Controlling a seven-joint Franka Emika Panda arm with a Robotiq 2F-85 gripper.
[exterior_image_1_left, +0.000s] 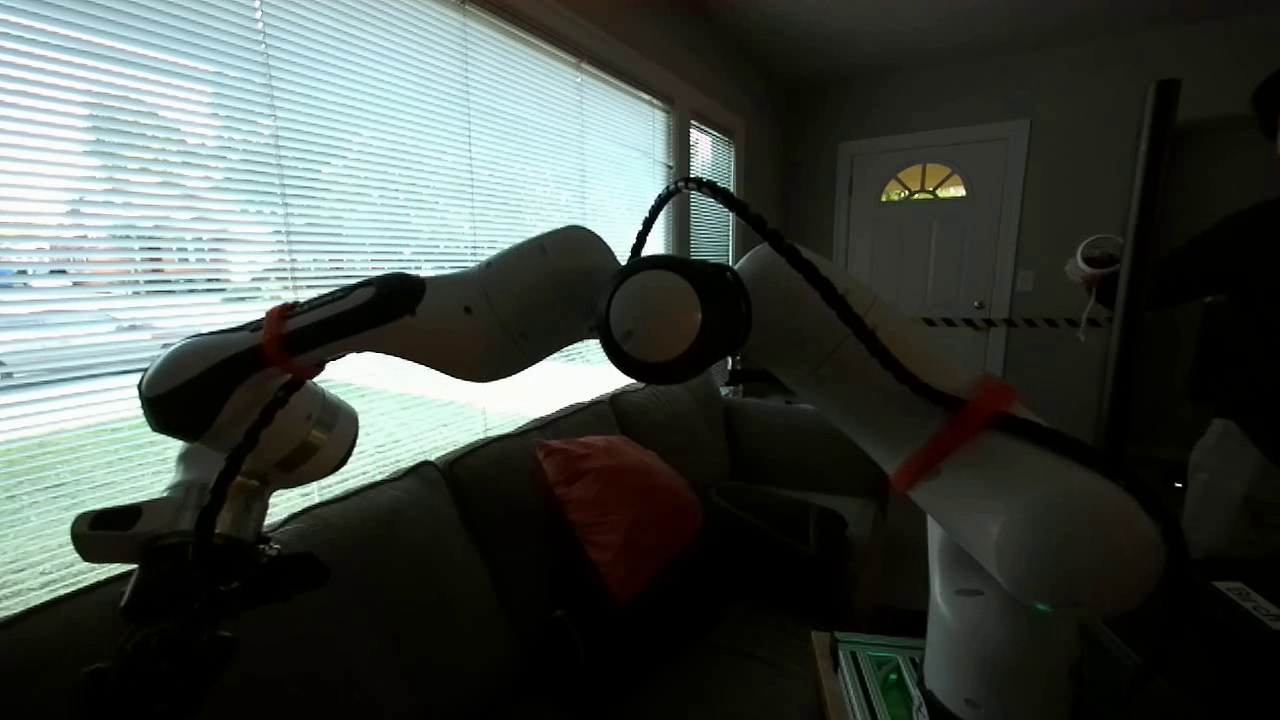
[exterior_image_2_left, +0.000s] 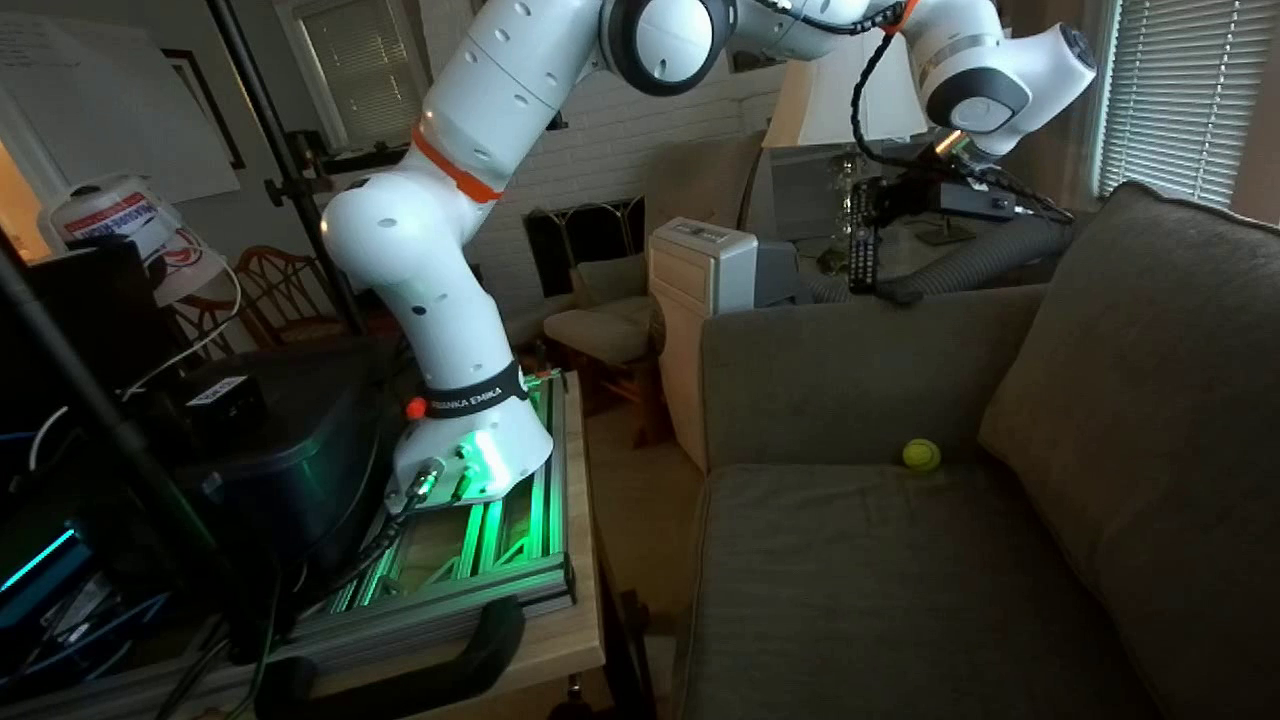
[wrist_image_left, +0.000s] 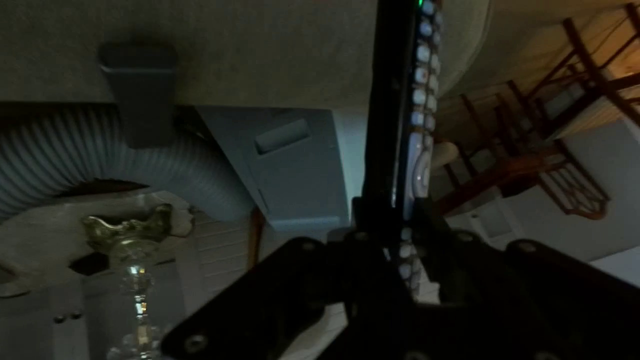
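Observation:
A black remote control (wrist_image_left: 421, 99) with pale buttons stands edge-on between the fingers of my gripper in the wrist view. In exterior view 2, the same remote (exterior_image_2_left: 863, 246) hangs upright below my gripper (exterior_image_2_left: 866, 202), near the far sofa arm (exterior_image_2_left: 840, 348). The fingers look closed around it, the remote held off any surface. Exterior view 1 shows the gripper (exterior_image_1_left: 168, 648) only as a dark shape at lower left, its fingers too dim to make out.
A yellow-green ball (exterior_image_2_left: 921, 454) rests on the sofa seat (exterior_image_2_left: 864, 576). Beyond the arm stand a white appliance (exterior_image_2_left: 702, 288) and a grey ribbed hose (exterior_image_2_left: 996, 264). A dark grey block (wrist_image_left: 144, 90) overlaps the sofa arm's edge in the wrist view. Most of the seat is clear.

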